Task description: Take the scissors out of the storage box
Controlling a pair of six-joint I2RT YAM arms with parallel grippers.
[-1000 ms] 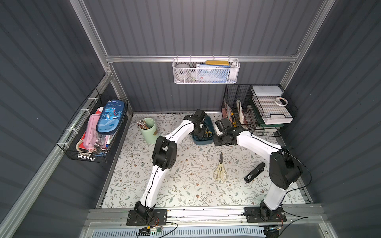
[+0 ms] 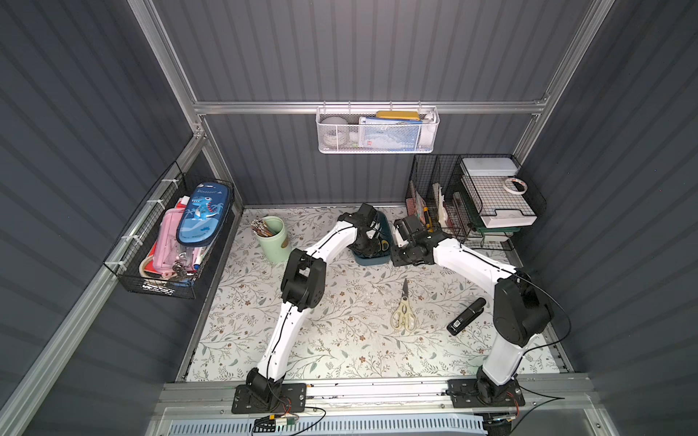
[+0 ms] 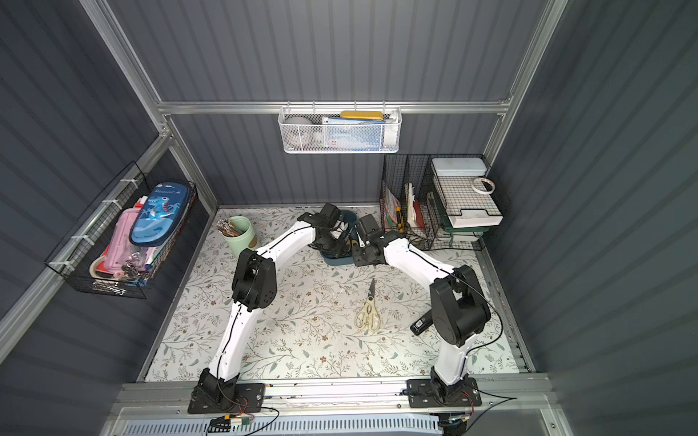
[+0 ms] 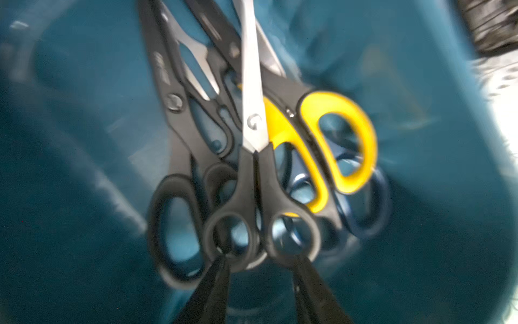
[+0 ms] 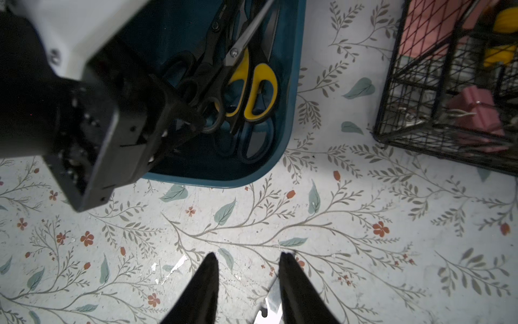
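Observation:
The teal storage box (image 4: 431, 64) holds several scissors. In the left wrist view a black-handled pair with silver blades (image 4: 252, 108) lies on top, beside a yellow-handled pair (image 4: 361, 140). My left gripper is open inside the box, its fingertips at the rings of the top pair, nothing clearly gripped. My right gripper hangs open just outside the box's right front, above the table. A cream-handled pair of scissors (image 2: 403, 316) lies on the table in front of the box.
A black wire organizer (image 5: 394, 108) stands right of the box. A green pen cup (image 2: 276, 247) is at back left, and a black stapler (image 2: 465, 316) lies at front right. The front left of the table is clear.
My left gripper has moved slightly down and toward the front within the box. The right arm has hardly moved.

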